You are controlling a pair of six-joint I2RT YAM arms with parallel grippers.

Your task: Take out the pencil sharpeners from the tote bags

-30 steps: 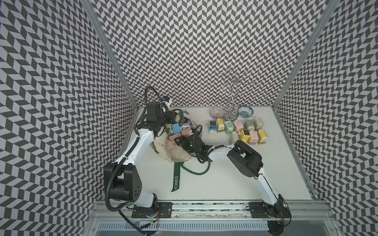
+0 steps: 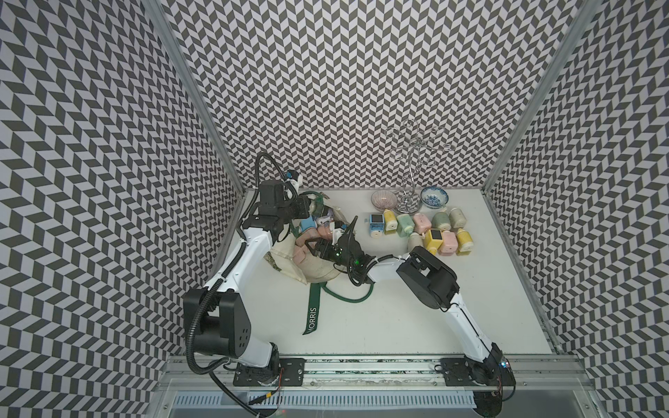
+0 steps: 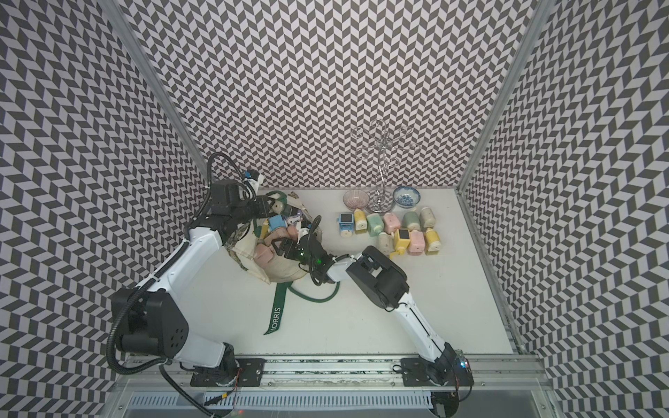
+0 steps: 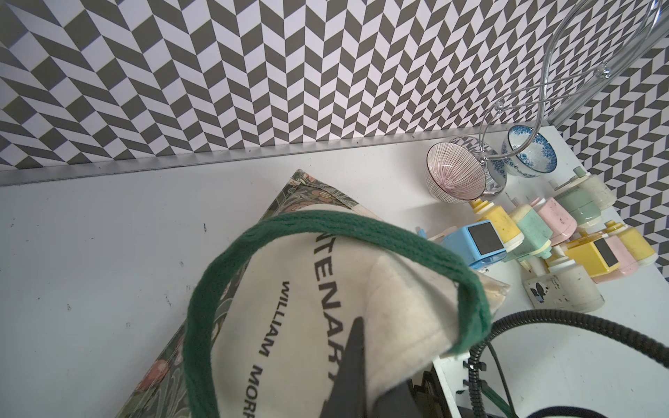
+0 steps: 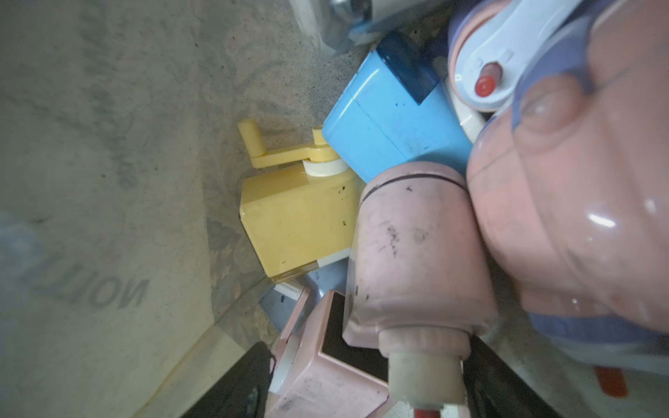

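Observation:
The cream tote bag [image 2: 327,270] with green handles lies open on the table's left side. Inside, the right wrist view shows a pink sharpener [image 5: 421,257], a second pink one [image 5: 334,383] with a dark window, a yellow one [image 5: 299,216], a blue one [image 5: 397,118] and a large pink-and-purple one [image 5: 585,174]. My right gripper is open inside the bag, its fingers on either side of the pink sharpeners' near ends. My left gripper is shut at the bag's edge, with a fold of its cream cloth running between the fingers.
Several sharpeners stand grouped on the right, among them a blue one [image 2: 376,224] and a yellow one [image 2: 432,241]. Behind them are a pink bowl [image 2: 384,200], a metal rack [image 2: 409,202] and a blue-white bowl [image 2: 434,197]. The front right table is clear.
My right gripper has reached left and farther into the bag, its wrist turning. The green strap at the front has shifted slightly. My left arm has stayed put.

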